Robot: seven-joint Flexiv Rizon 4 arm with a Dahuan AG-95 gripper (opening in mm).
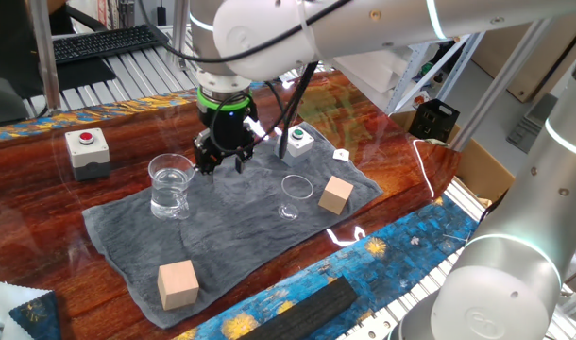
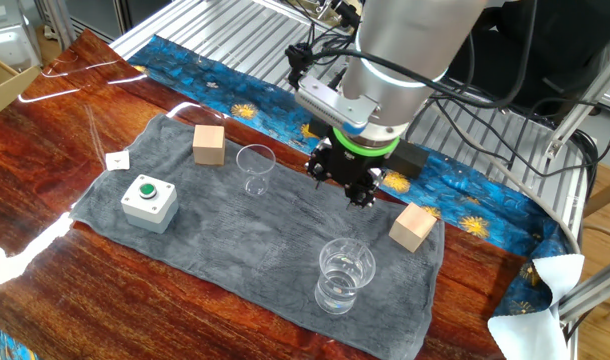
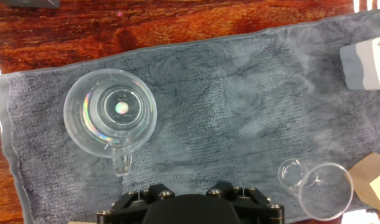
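A clear cup with a small handle stands upright on the grey towel, towards its left side in exterior view 1. A smaller clear stemmed glass is upright beside one wooden block. Another wooden block rests near the towel's front left corner. My gripper hangs above the towel between the cup and the stemmed glass. Its fingers stand apart with nothing between them. In the wrist view the gripper shows only at the bottom edge, with the cup up and to its left.
A box with a green button sits on the towel, and a box with a red button stands on the wooden table beyond it. A small white square lies near the towel's edge. The towel's middle is clear.
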